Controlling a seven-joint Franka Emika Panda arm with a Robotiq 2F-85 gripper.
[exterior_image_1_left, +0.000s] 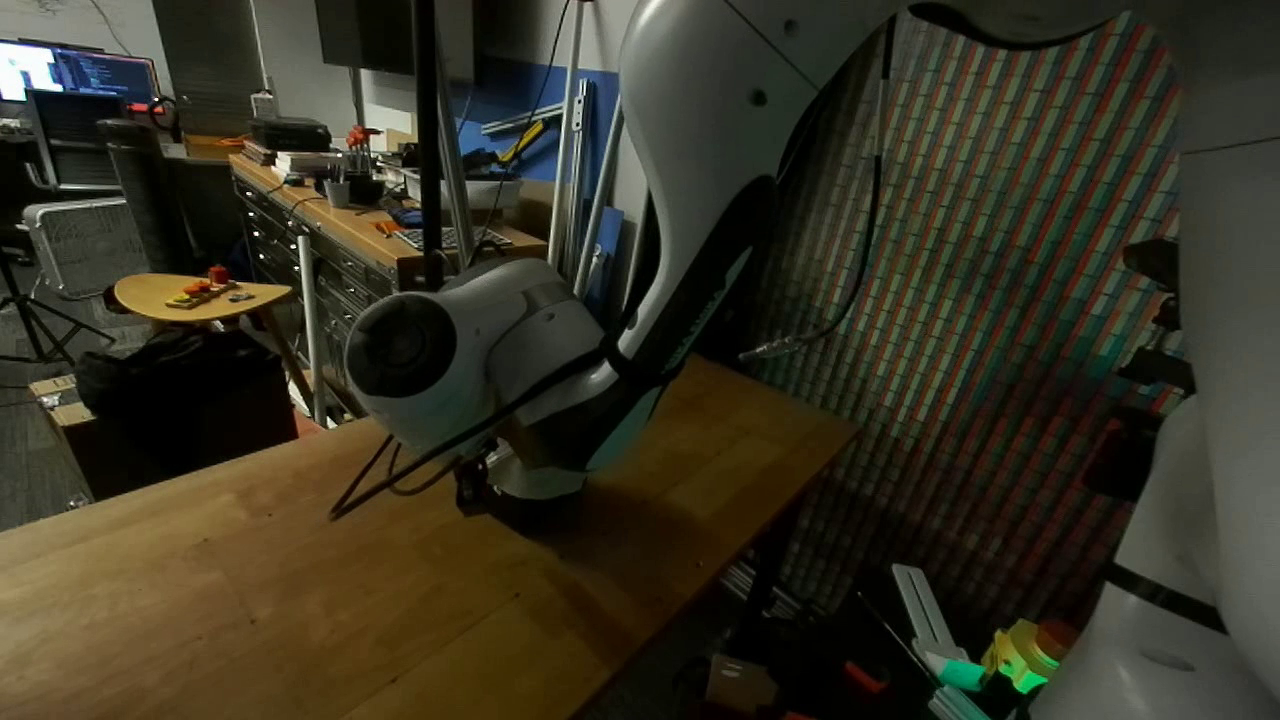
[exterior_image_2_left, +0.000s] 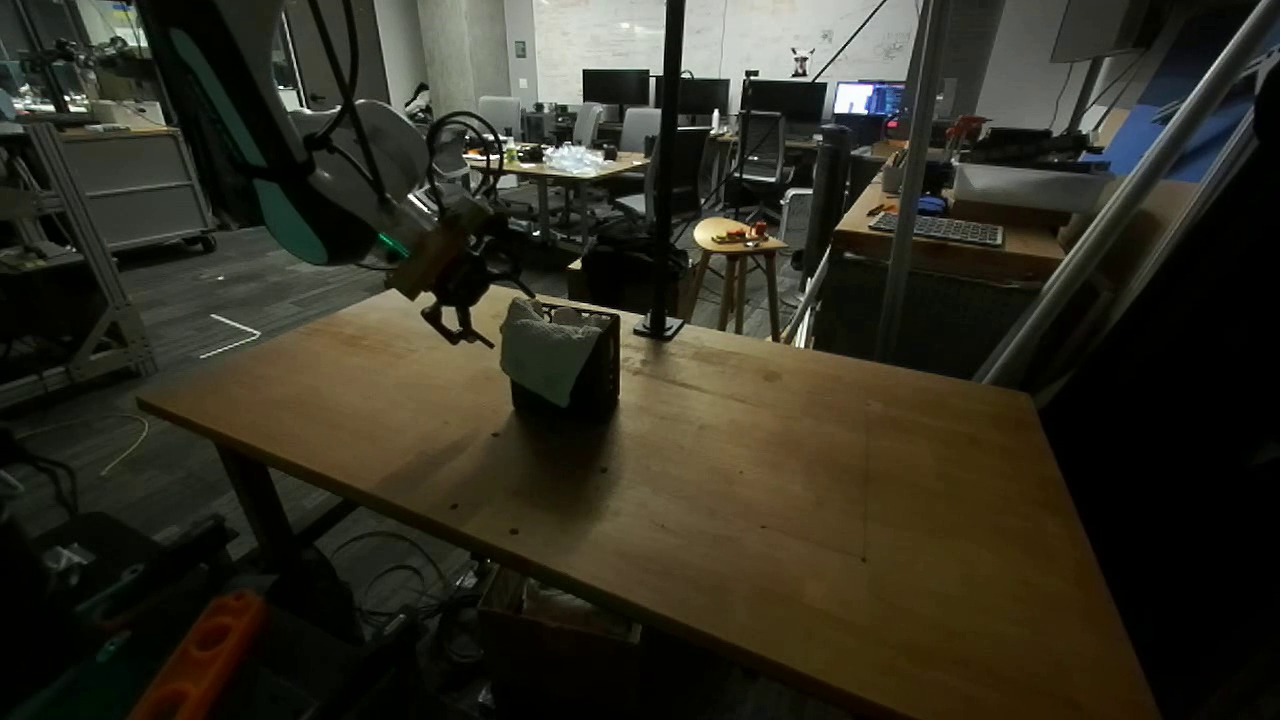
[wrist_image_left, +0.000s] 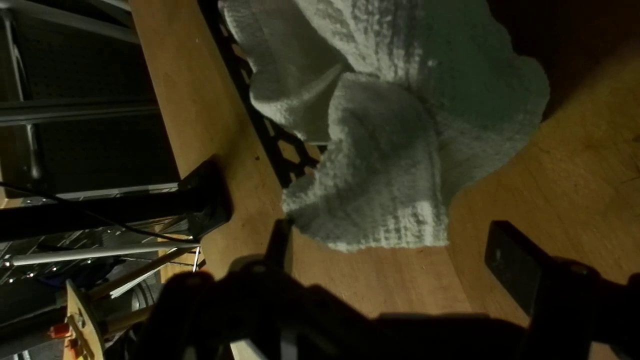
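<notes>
A dark basket (exterior_image_2_left: 607, 360) with a perforated wall stands on the table, a pale grey-green cloth (exterior_image_2_left: 549, 350) draped over its rim and down one side. In the wrist view the cloth (wrist_image_left: 384, 162) fills the upper middle, its loose corner hanging over the edge, with the basket's lattice wall (wrist_image_left: 288, 150) showing beside it. My gripper (exterior_image_2_left: 513, 322) is tilted beside the basket, open, its fingers spread wide. Between the fingertips in the wrist view, the gripper has bare wood and the cloth's lower edge lies just beyond. Exterior view 1 mostly hides the basket and gripper behind the arm.
A black upright post (exterior_image_2_left: 659, 326) rises from the table's far edge, close behind the basket. Most of the wooden table (exterior_image_2_left: 768, 480) is clear. A small stool (exterior_image_2_left: 734, 238) with coloured items stands off the table.
</notes>
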